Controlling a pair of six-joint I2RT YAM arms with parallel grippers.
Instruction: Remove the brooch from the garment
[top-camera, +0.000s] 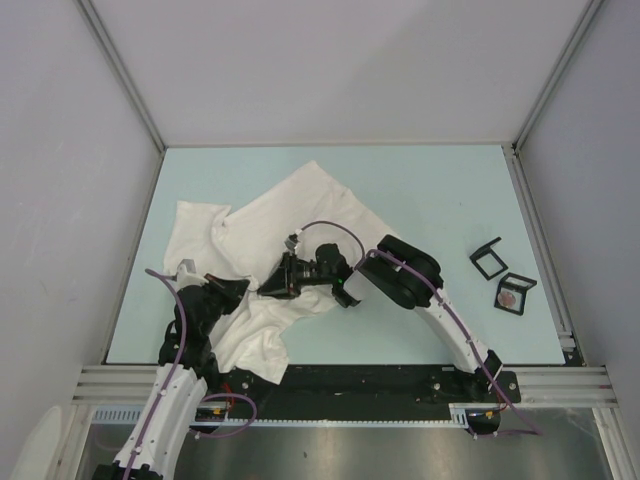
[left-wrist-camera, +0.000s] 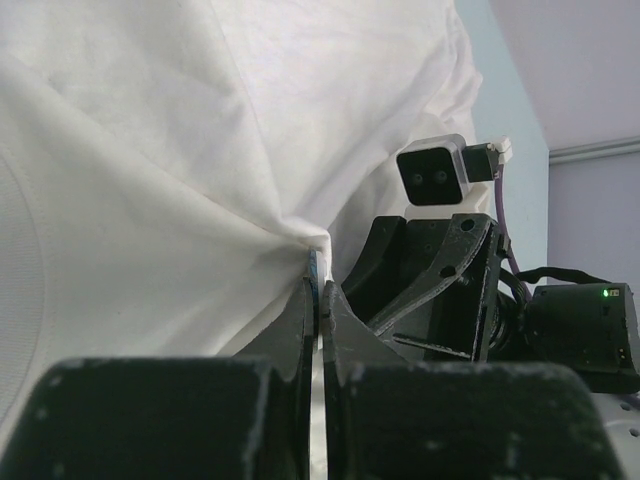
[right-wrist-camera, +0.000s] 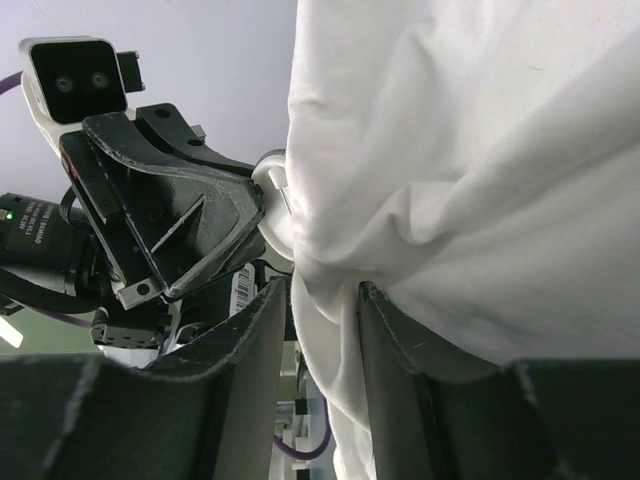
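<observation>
The white garment (top-camera: 290, 210) lies spread on the table, its folds lifted at the middle front. My left gripper is shut on a pinched edge of it, where a small blue-grey sliver shows at the tips, in the left wrist view. My right gripper comes in from the right close beside it, part open, with a white fold of the garment (right-wrist-camera: 440, 180) between and around its fingertips. I can make out the round, pinkish brooch in the nearer open black case in the top view.
Two small open black cases (top-camera: 510, 293) lie at the right of the table. The pale table (top-camera: 440, 190) is clear at the back right. Both arms crowd the front middle.
</observation>
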